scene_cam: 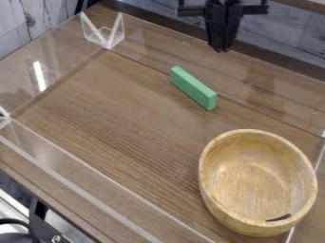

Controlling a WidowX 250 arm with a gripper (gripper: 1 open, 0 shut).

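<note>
My gripper [222, 46] hangs at the top of the view, dark and shut, above and behind a green block [193, 87] that lies on the wooden table [114, 142]. A round tan bowl [257, 148] sits at the lower right, with a small dark piece at the bottom of its inside.
A clear plastic object [105, 30] stands at the back left. The middle and left of the table are clear. A black cable shows at the lower left corner, off the table.
</note>
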